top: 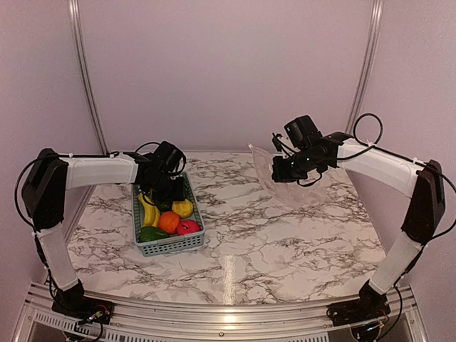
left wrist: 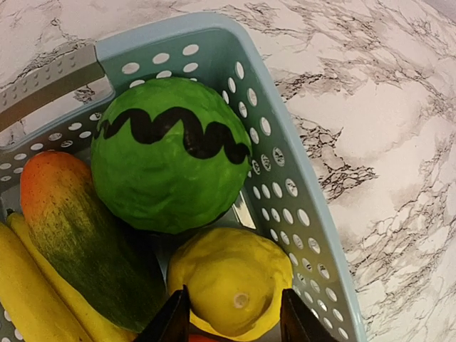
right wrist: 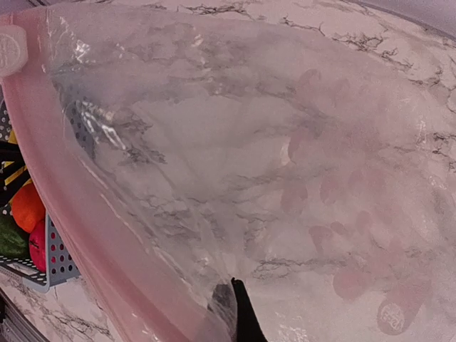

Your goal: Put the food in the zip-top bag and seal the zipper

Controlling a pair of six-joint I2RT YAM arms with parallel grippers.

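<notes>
In the left wrist view a yellow fruit (left wrist: 231, 285) lies between the two fingers of my left gripper, down inside the basket; my left gripper is shut on it. A green striped ball-shaped melon (left wrist: 167, 153) and a green-red mango (left wrist: 89, 235) lie beside it, with bananas (left wrist: 32, 292) at the left. On the right, my right gripper is shut on the film of the clear zip bag (right wrist: 299, 178), close to its pink zipper edge (right wrist: 64, 206). The bag hangs spread beneath that gripper, with no food seen in it.
The blue-grey basket (top: 137, 221) stands at the left and also holds an orange (top: 169, 222), a pink-red fruit (top: 188, 226) and a green pepper-like piece (top: 151, 234). Between basket and bag the marble table (top: 228, 214) is bare.
</notes>
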